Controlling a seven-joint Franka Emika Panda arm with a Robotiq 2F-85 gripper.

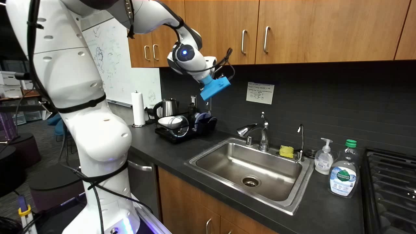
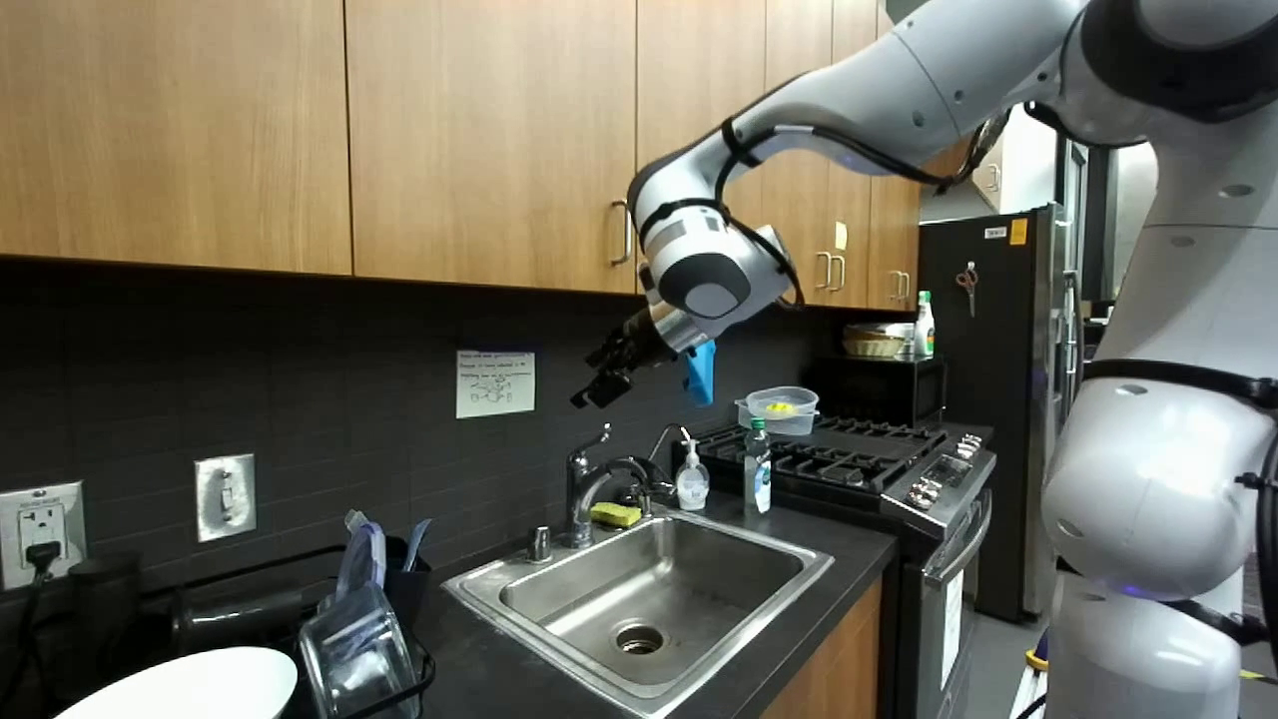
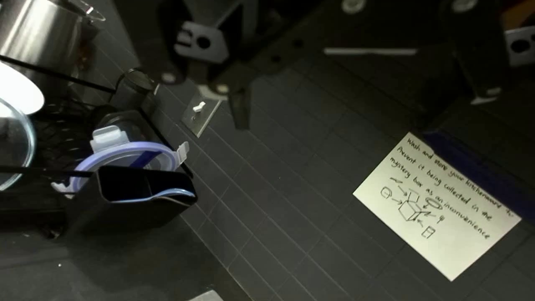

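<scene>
My gripper (image 2: 588,378) hangs in the air in front of the dark backsplash, below the wall cabinets. Its black fingers stand apart in the wrist view, and wall with a light-switch plate and a handwritten note (image 3: 436,205) shows beyond them. In exterior view 1 the blue mount (image 1: 214,88) on my wrist covers the fingers. Under and to the left of the gripper in the wrist view is a black dish rack (image 1: 173,137). It holds a black utensil cup (image 3: 130,210), a purple-rimmed lid (image 3: 100,154), a white bowl (image 2: 198,685) and clear containers.
The sink (image 1: 249,167) is empty, with a faucet (image 1: 264,134) at its back edge. A yellow sponge (image 1: 286,151), a soap pump (image 1: 323,159) and a dish soap bottle (image 1: 344,175) stand near it. Wall cabinets (image 2: 491,144) are behind my arm. The front counter is clear.
</scene>
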